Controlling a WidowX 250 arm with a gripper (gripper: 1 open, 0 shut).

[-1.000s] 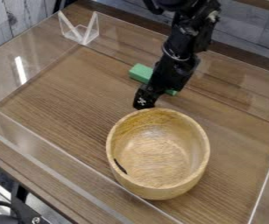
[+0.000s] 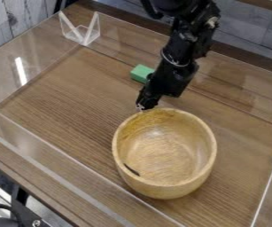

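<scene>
My gripper reaches down from the top of the camera view to just behind the far rim of a large round tan bowl. Its fingers are small and dark here, and I see nothing clearly held between them. A green block lies on the wooden table behind the gripper, partly hidden by the arm.
A clear plastic V-shaped object stands at the back left. The left middle of the table is bare, as is the right side. A dark cable lies at the lower left edge.
The arm has shifted slightly, and more of the green block's right part is now hidden behind it. The bowl looks slightly shifted.
</scene>
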